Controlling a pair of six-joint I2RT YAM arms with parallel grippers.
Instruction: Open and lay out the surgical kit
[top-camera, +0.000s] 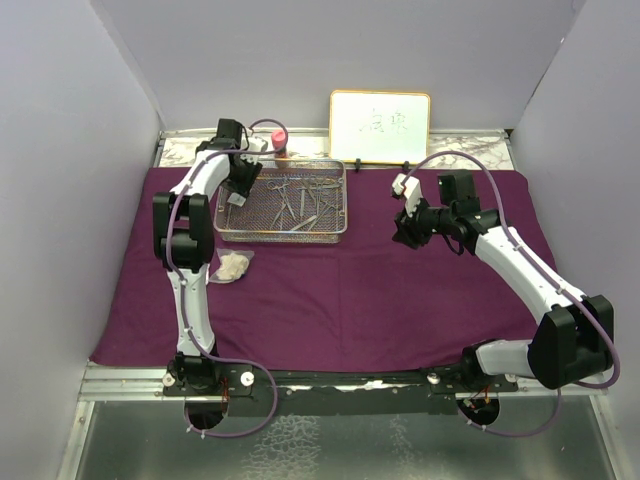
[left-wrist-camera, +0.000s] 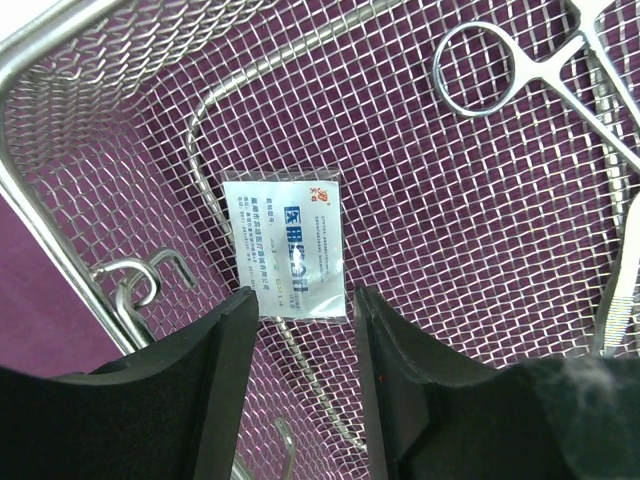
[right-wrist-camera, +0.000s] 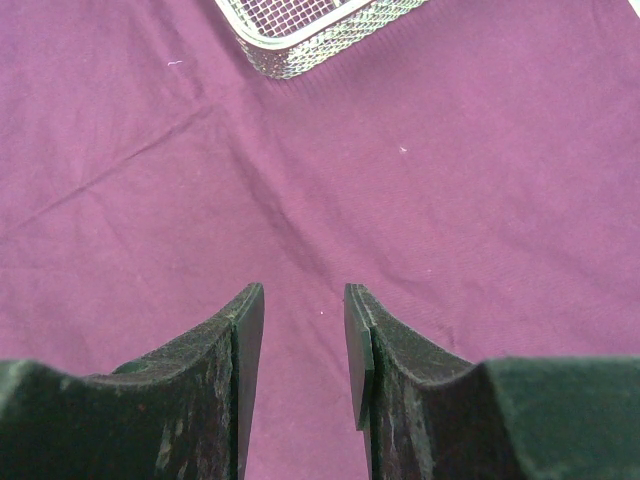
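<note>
A wire-mesh instrument basket (top-camera: 340, 200) sits on the purple cloth, holding scissors (left-wrist-camera: 538, 70), tweezers (left-wrist-camera: 620, 280) and other metal instruments. A white printed packet (left-wrist-camera: 285, 245) lies flat at its left end. My left gripper (top-camera: 243, 181) hangs over that packet; in the left wrist view its fingertips are apart at the packet's lower edge, with no visible grip on it. My right gripper (top-camera: 408, 230) is apart from the basket, to its right, over bare cloth, fingers parted and empty.
A bagged pale bundle (top-camera: 232, 266) lies below the basket. A whiteboard (top-camera: 380, 127) and a pink container (top-camera: 279, 140) stand at the back. The cloth's middle front and right are clear.
</note>
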